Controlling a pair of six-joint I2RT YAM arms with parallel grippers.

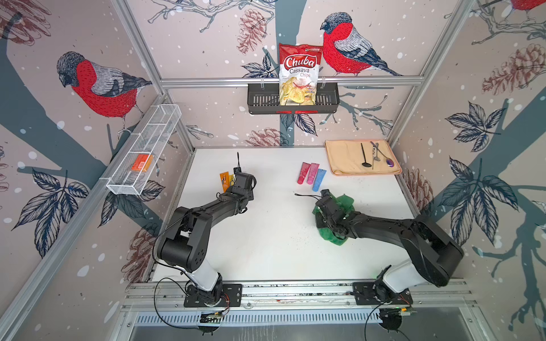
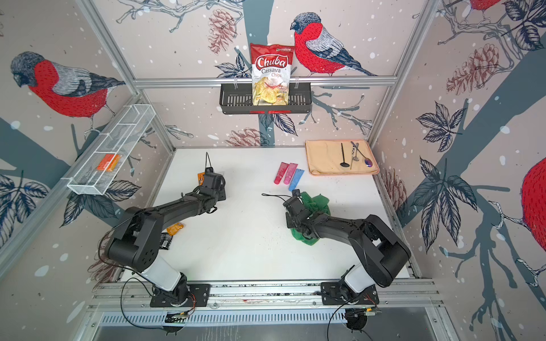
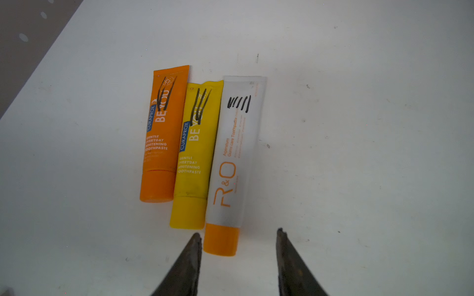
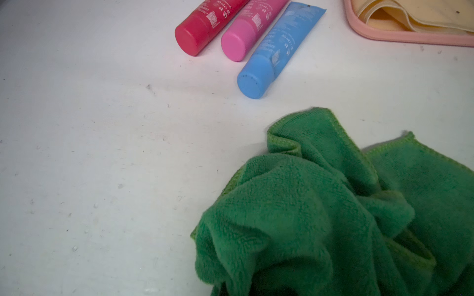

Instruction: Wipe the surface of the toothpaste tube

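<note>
In the left wrist view an orange tube (image 3: 159,133), a yellow tube (image 3: 196,143) and a white tube with orange cap (image 3: 237,148) lie side by side. My left gripper hangs just beyond their cap ends, fingers parted, nothing between. A green cloth (image 4: 306,212) lies crumpled on the right, with my right gripper (image 1: 320,211) low over it; its fingers are hidden in the right wrist view, so its grip is unclear. Red (image 4: 202,27), pink (image 4: 249,32) and blue (image 4: 276,54) tubes lie behind the cloth.
A peach folded mat (image 1: 347,159) with utensils sits back right. A wire shelf (image 1: 125,187) hangs at left, a chip bag (image 1: 299,74) in a rear rack. Small packets (image 2: 173,229) lie front left. The table's centre is clear.
</note>
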